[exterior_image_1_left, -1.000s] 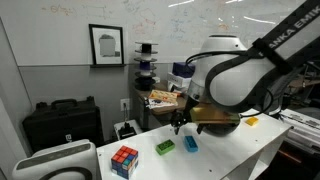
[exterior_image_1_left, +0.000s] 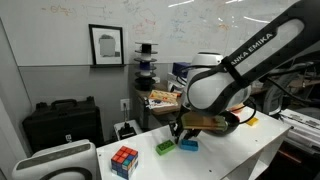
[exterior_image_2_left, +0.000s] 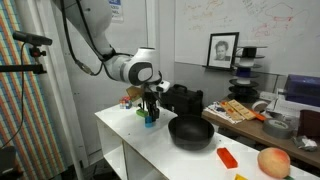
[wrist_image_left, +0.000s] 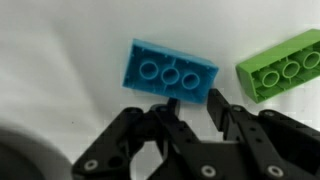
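A blue toy block (wrist_image_left: 170, 70) with round holes in its side lies on the white table just ahead of my gripper in the wrist view. The fingers stand apart, their tips at the block's near edge; whether they touch it is hard to tell. To the right is a green block (wrist_image_left: 283, 68), close by but clear of the fingers. From the side, the gripper (exterior_image_1_left: 187, 132) points down over the blue block (exterior_image_1_left: 189, 145) and covers part of it, with the green block (exterior_image_1_left: 166, 147) just to the left.
A Rubik's cube (exterior_image_1_left: 124, 162) and a white appliance (exterior_image_1_left: 58, 165) stand on the left. A black pan (exterior_image_2_left: 190, 132) is near the blocks, its edge dark in the wrist view. A red block (exterior_image_2_left: 227, 158) lies beyond it. A black case (exterior_image_1_left: 64, 122) stands behind.
The arm has come down onto the blue block, which was in fuller view a second ago. That block now looks turned more sideways. The green block and the cube have stayed put.
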